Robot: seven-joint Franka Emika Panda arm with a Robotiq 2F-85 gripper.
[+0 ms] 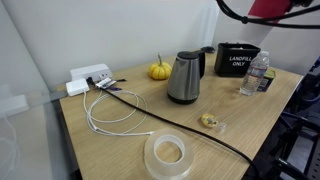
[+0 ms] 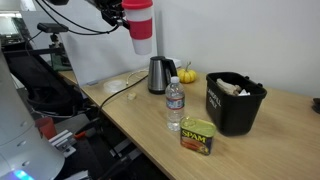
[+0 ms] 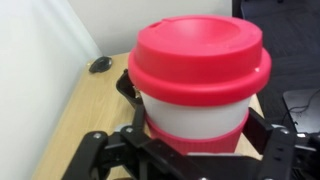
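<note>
High above the table, a white cup with a red lid and red sleeve [image 3: 200,75] fills much of the wrist view. My gripper is shut around the cup's sleeve, its dark fingers [image 3: 262,132] on either side. Exterior view 2 has the same cup [image 2: 141,28] at the upper left, upright and clear of everything below. Only a red part of the cup [image 1: 270,8] enters exterior view 1, at the top right. A black bin [image 1: 236,60] labelled "LANDFILL ONLY" stands at the back right of the table.
A water bottle [image 2: 175,103] and a SPAM can [image 2: 197,136] stand near the bin. The kettle [image 1: 185,78], a small pumpkin [image 1: 160,70], a tape roll [image 1: 168,155], a white cable [image 1: 92,112] and a small yellowish item [image 1: 210,121] occupy the rest. Bare table lies front left.
</note>
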